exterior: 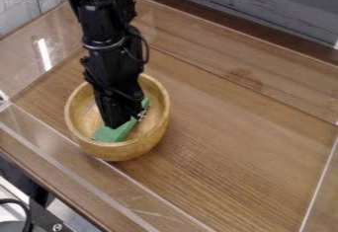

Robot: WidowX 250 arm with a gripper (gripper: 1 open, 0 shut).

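My black gripper (129, 113) reaches down into a tan wooden bowl (119, 148) left of centre. A green object (115, 132) lies inside the bowl, partly hidden under the gripper. The gripper's fingertips are dark and hard to make out against the object; nothing clearly shows held between them.
The wooden table (238, 157) is clear to the right of the bowl. A brown raised edge runs along the back, and a pale surface lies at the left. Dark cables show at the lower left corner.
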